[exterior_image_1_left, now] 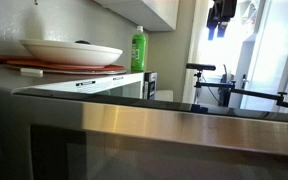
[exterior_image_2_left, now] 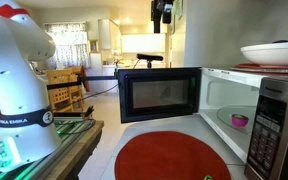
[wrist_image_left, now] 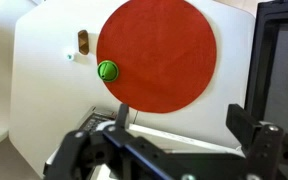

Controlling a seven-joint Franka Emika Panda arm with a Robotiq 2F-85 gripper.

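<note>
High above the table, my gripper points downward, its fingers wide apart in the wrist view and nothing between them. The same gripper [exterior_image_2_left: 162, 27] hangs above the open microwave door [exterior_image_2_left: 158, 92] in exterior view 2. Below lies a round red mat [wrist_image_left: 159, 50], with a small green round object [wrist_image_left: 108, 71] at its left edge. Inside the open microwave [exterior_image_2_left: 274, 120], a small pink and green bowl [exterior_image_2_left: 239, 120] sits on the turntable.
A brown object [wrist_image_left: 83, 41] and a small white one [wrist_image_left: 71, 57] lie left of the mat. On the microwave's top stand a white bowl [exterior_image_1_left: 72, 53] and a green bottle [exterior_image_1_left: 139, 50]. The open door juts out beside the mat.
</note>
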